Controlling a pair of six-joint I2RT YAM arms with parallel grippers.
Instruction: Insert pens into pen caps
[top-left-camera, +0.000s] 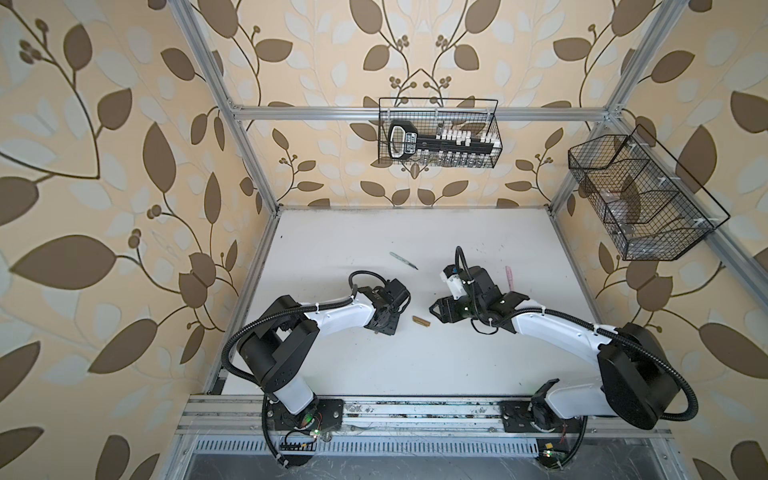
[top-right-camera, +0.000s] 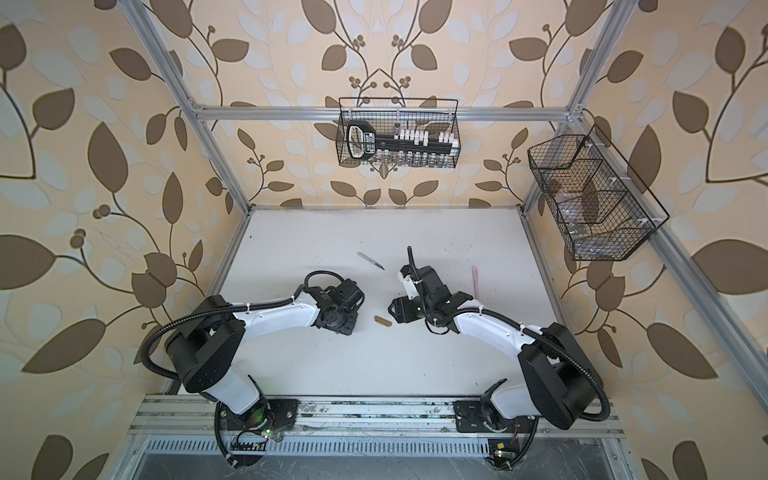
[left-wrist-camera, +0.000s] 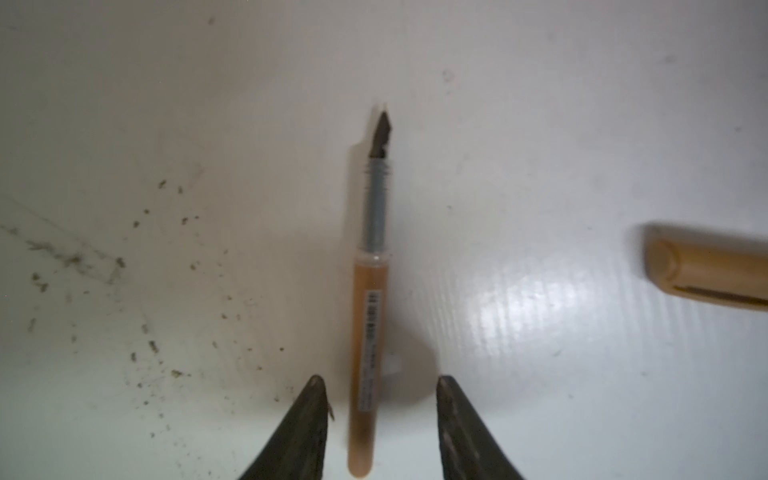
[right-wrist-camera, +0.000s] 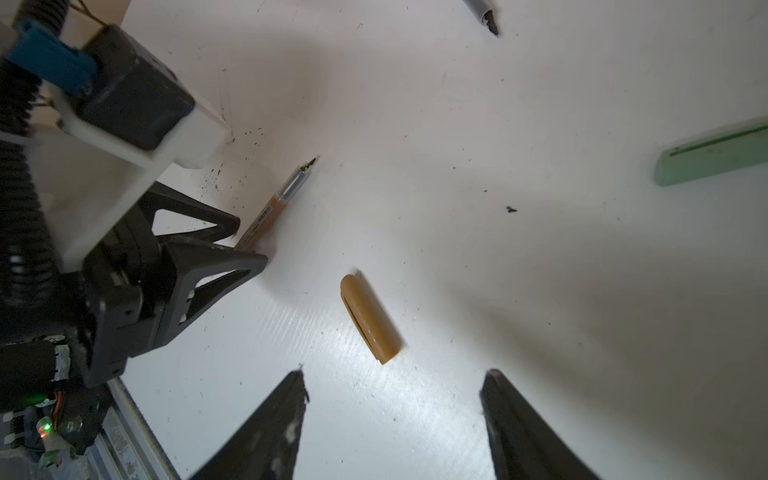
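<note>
An orange pen (left-wrist-camera: 368, 336) with a bare nib lies between the spread fingertips of my left gripper, which is low over it and part open. Beside it lies a mustard cap (right-wrist-camera: 369, 318), also visible in both top views (top-left-camera: 421, 321). My right gripper is open above the table, nothing between its fingers. In the right wrist view, a green cap (right-wrist-camera: 708, 153) lies at the right and a grey pen tip (right-wrist-camera: 482, 14) at the top. A grey-green pen (top-left-camera: 403, 260) lies further back.
A pink item (top-right-camera: 475, 280) lies on the right of the white table, whose back is mostly clear. Wire baskets (top-left-camera: 440, 132) hang on the back and right frame, above the table.
</note>
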